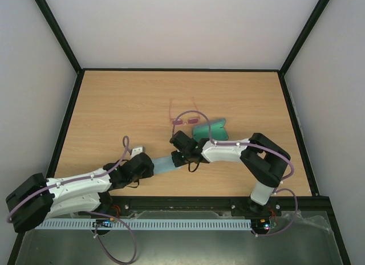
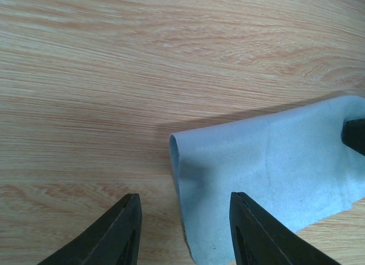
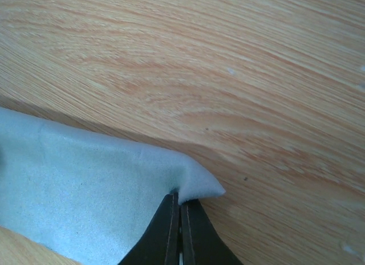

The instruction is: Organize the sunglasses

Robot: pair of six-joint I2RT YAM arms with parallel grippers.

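A pale blue folded cloth (image 1: 165,164) lies on the table between the two arms. My right gripper is shut on the cloth's right end, which bunches up at the fingertips. At the other end, the left gripper stands open above the cloth's left edge, one finger over bare wood and the other over the fabric. Pink-tinted sunglasses (image 1: 186,121) lie farther back with their temples spread away from me. Beside them rests a green glasses case (image 1: 210,130), partly covered by the right arm's cable in the top view.
The wooden table (image 1: 125,100) is clear at the back and left. Purple cables (image 1: 126,141) loop over both arms; the right one passes close to the sunglasses and case. Dark frame bars and pale walls bound the workspace.
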